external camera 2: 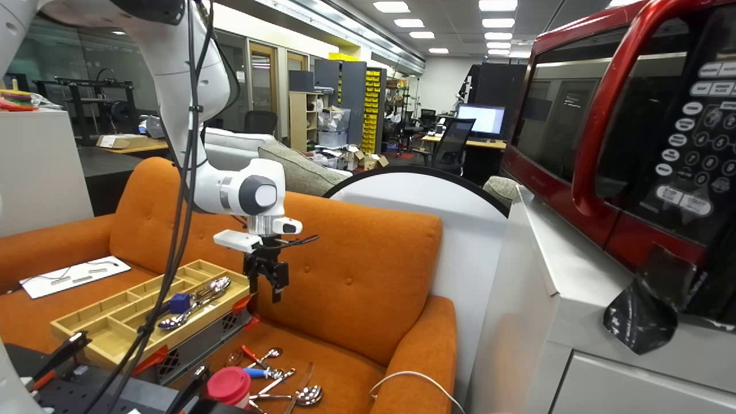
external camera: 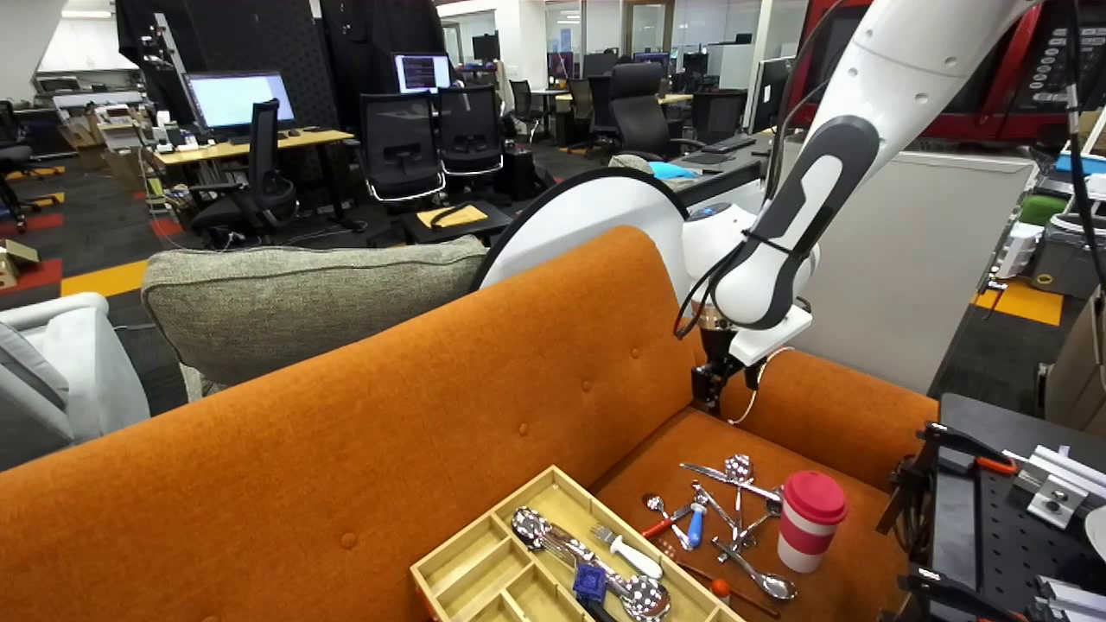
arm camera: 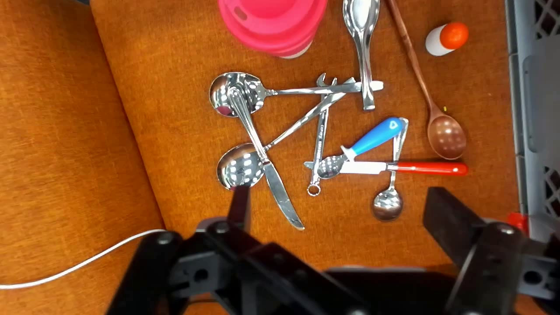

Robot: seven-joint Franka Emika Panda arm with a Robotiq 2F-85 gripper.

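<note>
My gripper is open and empty above the orange seat, its dark fingers wide apart at the bottom of the wrist view. Beyond it lies a loose pile of utensils: a table knife (arm camera: 281, 194) across two big silver spoons, a small wrench (arm camera: 320, 136), a blue-handled spoon (arm camera: 375, 138) over a red-handled knife (arm camera: 428, 167), and a small metal spoon (arm camera: 388, 204). A wooden spoon (arm camera: 446, 136) rests at the right. In exterior view 1, a wooden tray (external camera: 463, 576) holds spoons, a white-handled fork (external camera: 634, 558) and a blue block (external camera: 590, 581).
A pink-lidded cup (external camera: 813, 498) stands beside the pile. Near the wooden spoon is a white bottle with an orange cap (arm camera: 453, 36). The sofa back (external camera 2: 338, 255) rises close behind my gripper. A white cable (arm camera: 78, 270) crosses the seat's side; some bare seat surrounds the pile.
</note>
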